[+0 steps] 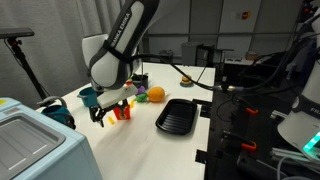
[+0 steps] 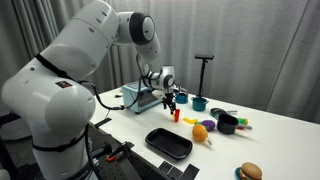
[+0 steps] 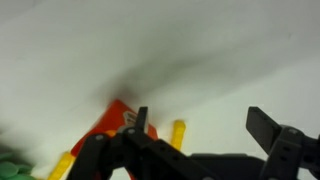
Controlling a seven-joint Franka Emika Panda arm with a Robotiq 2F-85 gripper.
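My gripper is open in the wrist view, its two dark fingers wide apart with white tabletop and a short yellow stick showing between them. A red container shows at the lower left, partly hidden behind the left finger. A short yellow stick lies on the table near the fingers, and another yellow piece shows by the red container. In exterior view 1 the gripper is low over the table, right beside the red container. Exterior view 2 has the red container standing just in front of the arm.
A black tray lies to the right, with an orange item behind it. A teal pot stands at the back left. The light blue box fills the near left corner. A burger sits apart. Bare table lies in front.
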